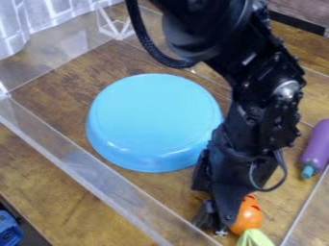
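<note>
My black gripper (pixel 221 213) reaches down at the lower centre, its fingertips low beside an orange carrot (pixel 251 213) with pale green leaves (pixel 253 239). The carrot is partly hidden behind the gripper, and I cannot tell whether the fingers are on it or how far they are apart. An upturned light blue bowl or plate (pixel 150 117) lies to the left of the gripper.
A purple object (pixel 318 146), like an eggplant toy, lies at the right. Clear plastic walls (pixel 52 135) border the wooden surface. A blue item (pixel 6 229) is outside at the lower left.
</note>
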